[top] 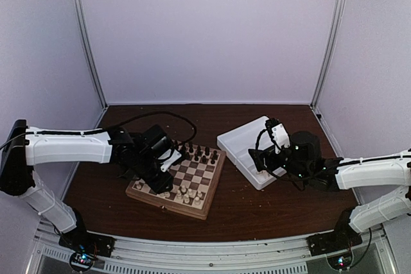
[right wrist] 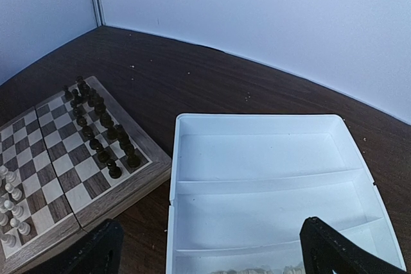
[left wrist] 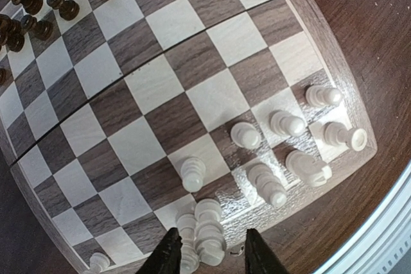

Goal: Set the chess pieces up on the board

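Note:
The wooden chessboard [top: 205, 181] holds dark pieces [right wrist: 114, 170] along its far side and white pieces [left wrist: 286, 123] along the near side. My left gripper is low over the near edge, fingers parted around or just above two tall white pieces [left wrist: 209, 226] standing close together; whether it touches them I cannot tell. A lone white pawn [left wrist: 192, 174] stands a little further in. My right gripper is open above the near compartment of the white tray, with nothing visibly held.
The white tray [top: 231, 139] sits right of the board; white shapes [right wrist: 244, 271] lie in its near compartment, partly cut off. The dark table [top: 282, 213] is clear at front right and behind the board.

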